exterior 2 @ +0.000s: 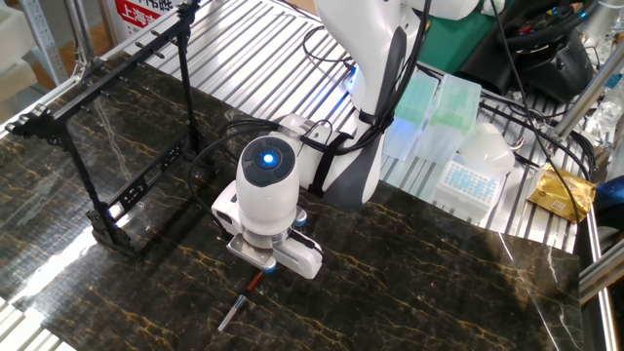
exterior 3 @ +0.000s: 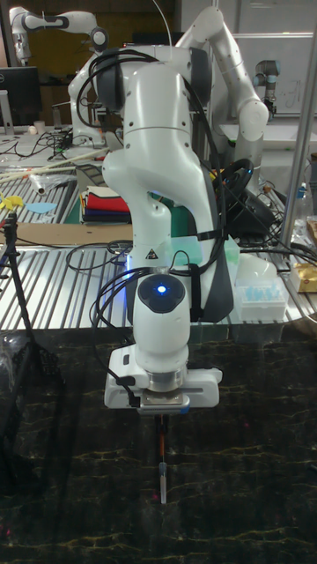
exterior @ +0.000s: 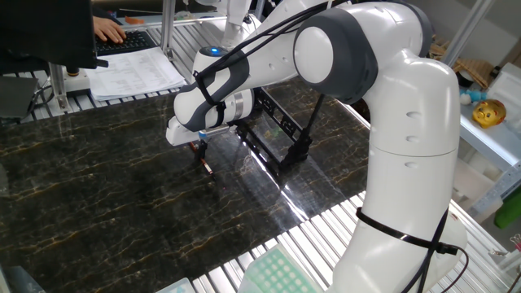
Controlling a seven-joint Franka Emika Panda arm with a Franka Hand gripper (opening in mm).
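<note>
A thin brush-like stick, reddish brown with a pale end, shows below my hand: the stick (exterior: pixel 209 170) points toward the near side in exterior view 1. In exterior view 2 the stick (exterior 2: pixel 235 308) extends out from beneath the white hand, and in exterior view 3 the stick (exterior 3: pixel 163 482) runs down from under it. My gripper (exterior: pixel 203 153) is low over the dark table, with a dark finger right at the stick. The hand covers most of the fingers in exterior views 2 and 3. Whether they grip the stick or only stand beside it, I cannot tell.
A black open frame (exterior 2: pixel 63 146) stands on the dark marbled tabletop (exterior: pixel 98 203) close to the hand. Along the robot's side are slatted metal rails with a white tip box (exterior 2: pixel 470 188) and pale green boxes (exterior: pixel 279 273). The table's other side holds papers and a keyboard.
</note>
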